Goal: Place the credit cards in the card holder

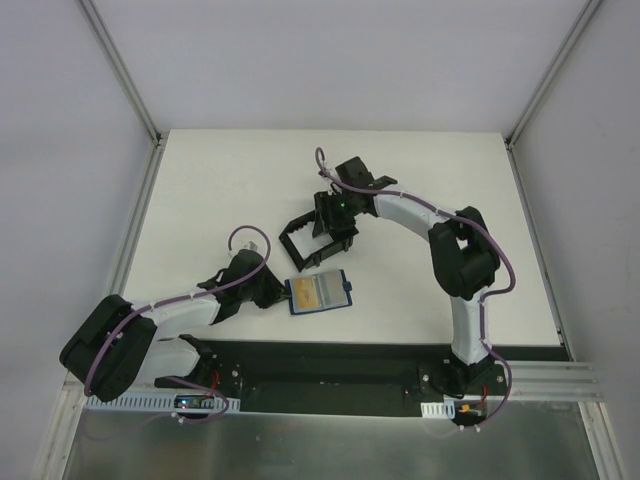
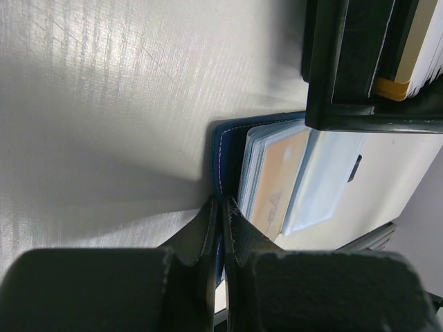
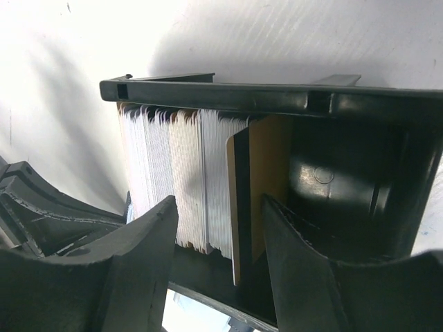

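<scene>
The card holder (image 1: 318, 292) lies open and flat near the table's front edge, blue-rimmed, with tan-faced cards (image 2: 280, 176) in it. At its left edge my left gripper is shut, its tips against the blue rim; nothing thick shows between them. Behind the holder stands a black box (image 3: 263, 97) with a packed row of cards (image 3: 187, 173) on one side. Over the box, my right gripper is part open. One of its fingers is before the row, the other behind the end card (image 3: 239, 200), which has a dark stripe and leans apart.
The box's other side (image 3: 332, 187) is empty, down to its bare floor. In the top view the box stands at an angle, close behind the holder. The white table (image 1: 430, 280) is clear to the right and at the back.
</scene>
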